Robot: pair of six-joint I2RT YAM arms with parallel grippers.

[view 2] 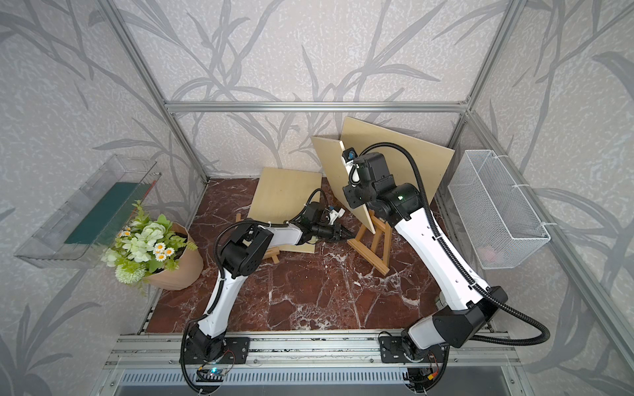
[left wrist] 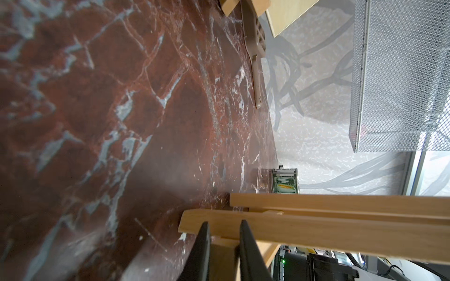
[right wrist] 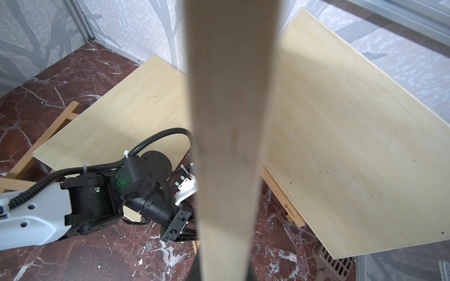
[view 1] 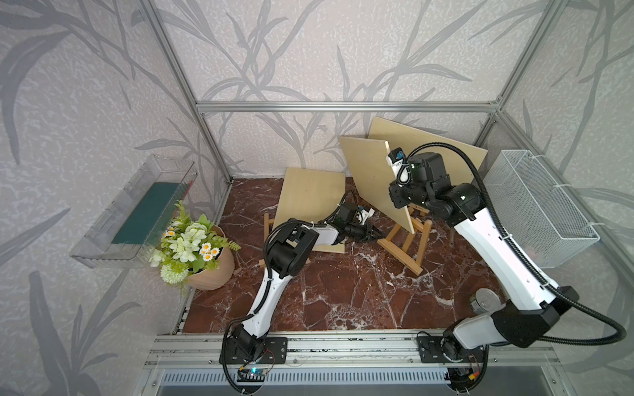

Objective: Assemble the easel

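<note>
My right gripper (view 1: pixel 400 191) is high at the edge of a raised board (view 1: pixel 366 171), whose blurred edge fills the middle of the right wrist view and hides the fingertips. Another board (view 1: pixel 429 138) leans behind it at the back right. My left gripper is low at the near-left end of a wooden easel frame (view 1: pixel 399 256) beneath the raised board, its fingers partly parted beside the bar (left wrist: pixel 328 229); whether they grip it is unclear. A third board (view 1: pixel 310 194) lies flat at the back left, over more wooden pieces.
A flower pot (view 1: pixel 208 277) stands at the front left, a clear basket (view 1: pixel 112 254) above it. A white mesh basket (view 1: pixel 541 198) hangs on the right, with a metal can (view 1: pixel 487 300) at the front right. The front middle of the table (view 1: pixel 343 303) is clear.
</note>
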